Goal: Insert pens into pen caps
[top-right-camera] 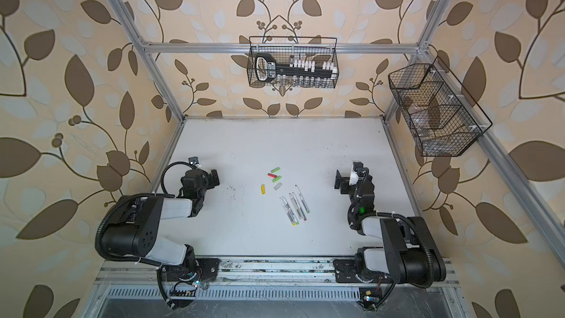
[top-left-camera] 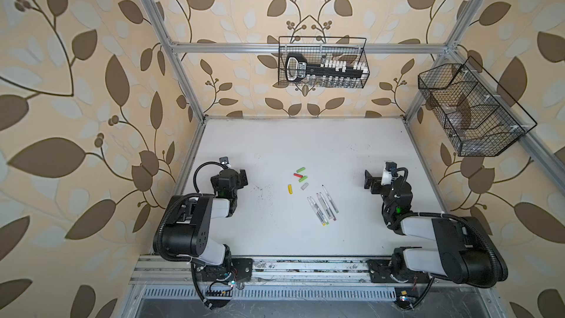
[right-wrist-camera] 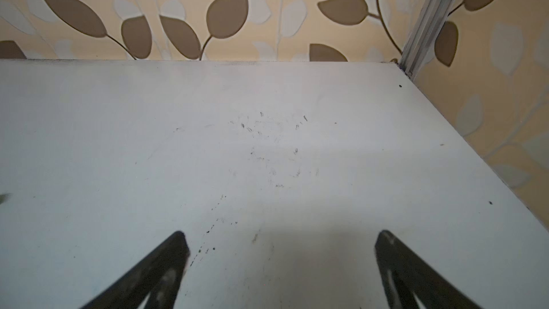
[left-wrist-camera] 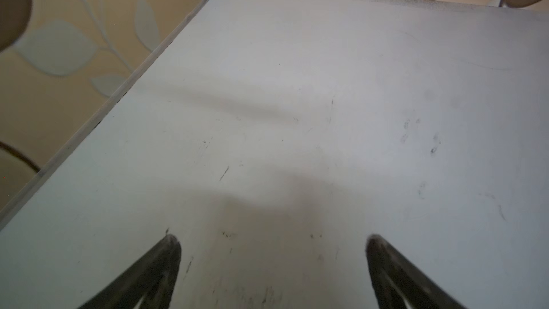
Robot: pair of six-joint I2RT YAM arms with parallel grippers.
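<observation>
Several slim pens (top-left-camera: 325,203) lie side by side, slanted, on the middle of the table. Just beyond them are loose caps: a yellow cap (top-left-camera: 289,189), a red cap (top-left-camera: 298,175), two green caps (top-left-camera: 301,169) and a greyish cap (top-left-camera: 304,186). The red cap lies close to the nearer green cap (top-right-camera: 277,179). To the left of all these, my left gripper stands open, its fingers wide apart over bare table. On the right side, my right gripper is likewise open and empty. Neither wrist view clearly shows a pen or cap.
A wire basket (top-left-camera: 323,76) holding dark and white items hangs at the back wall. Another wire basket (top-left-camera: 470,112) is mounted at the right. Broad bare stretches of the white table (top-left-camera: 259,135) surround the pens and caps.
</observation>
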